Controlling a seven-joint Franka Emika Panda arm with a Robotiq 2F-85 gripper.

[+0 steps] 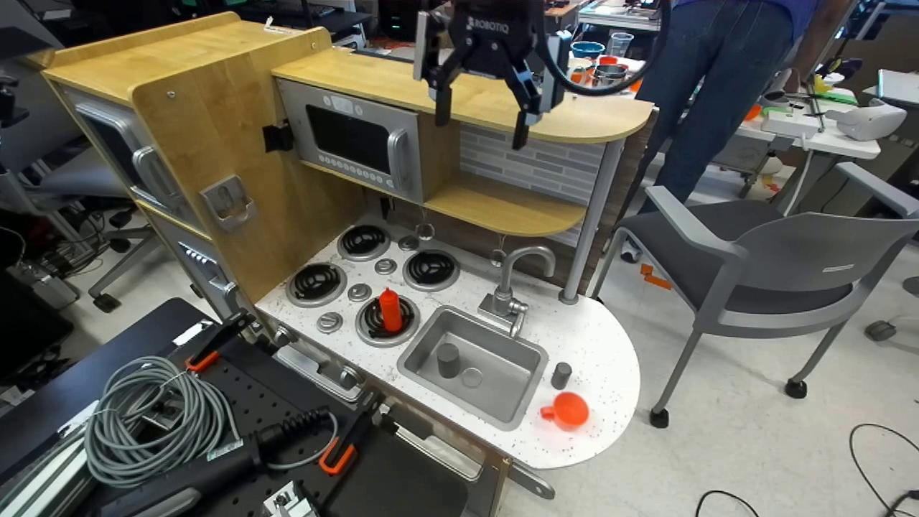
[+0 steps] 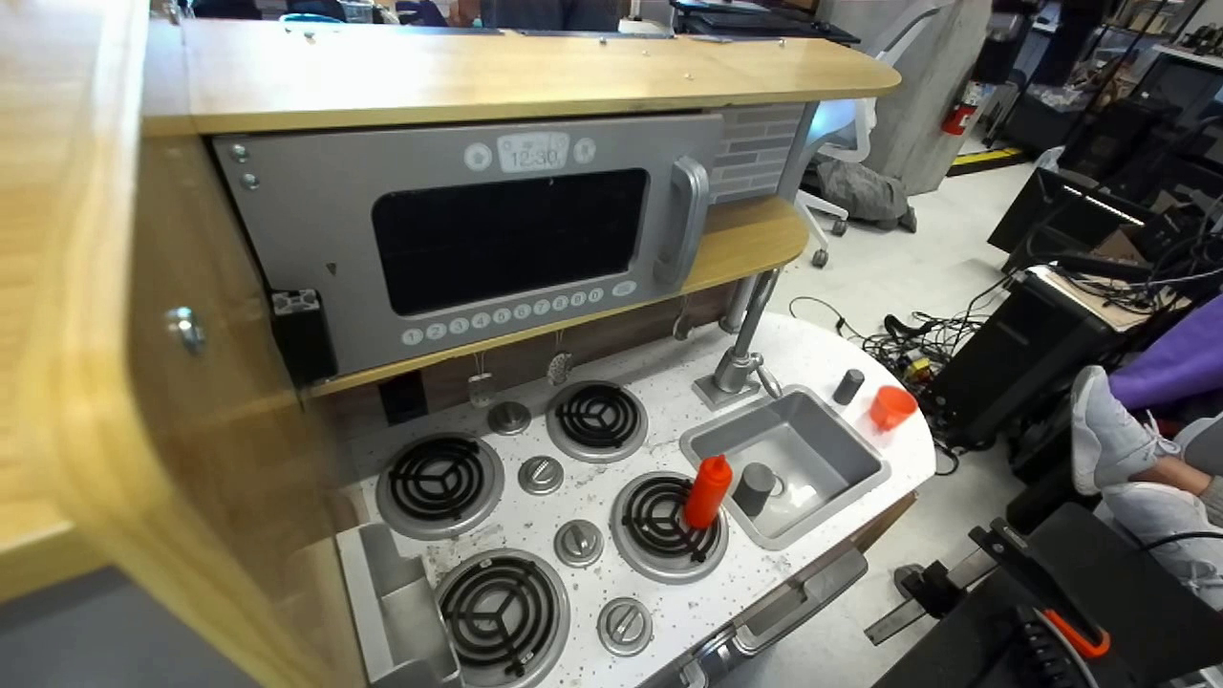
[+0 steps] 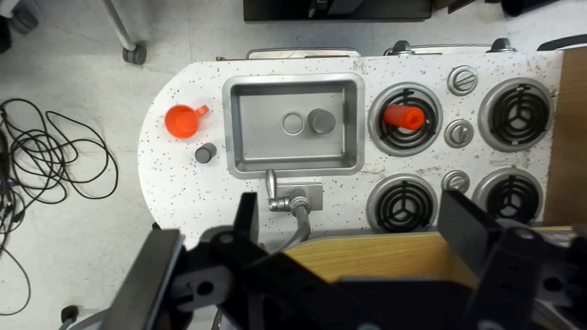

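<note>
My gripper (image 1: pixel 482 129) hangs high above the kitchen's top shelf, fingers wide apart and nothing between them. In the wrist view the open fingers (image 3: pixel 247 217) reach in from below, well over the counter. A red bottle (image 1: pixel 391 310) stands on the front burner nearest the sink. Inside the grey sink (image 3: pixel 240 126) is a dark grey cup (image 3: pixel 322 121), beside the drain. On the counter's rounded end rest an orange-red cup (image 3: pixel 182 121) with a handle and a small dark grey cylinder (image 3: pixel 205 153). Nothing touches my gripper.
The faucet (image 1: pixel 508 284) rises behind the sink. A toy microwave (image 2: pixel 493 229) sits under the wooden top shelf (image 1: pixel 379 77), left of an open lower shelf (image 2: pixel 745 243). A tall wooden cabinet (image 1: pixel 207 146) bounds the left side. Counter space around the orange-red cup is free.
</note>
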